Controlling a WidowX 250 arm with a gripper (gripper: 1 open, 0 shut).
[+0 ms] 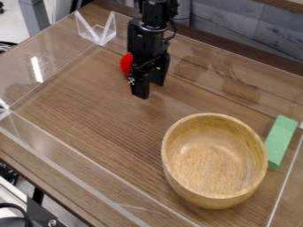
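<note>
The black gripper (143, 81) hangs low over the wooden table at the top centre, its fingers near the surface. A red round object (126, 64) lies just behind and left of it, partly hidden by the gripper. Whether anything is between the fingers, and how far apart they stand, is hard to tell.
A wooden bowl (213, 184) sits at the lower right, with a green block (279, 142) to its right. Clear plastic pieces stand at the upper left and left edge. The middle and lower left of the table are clear.
</note>
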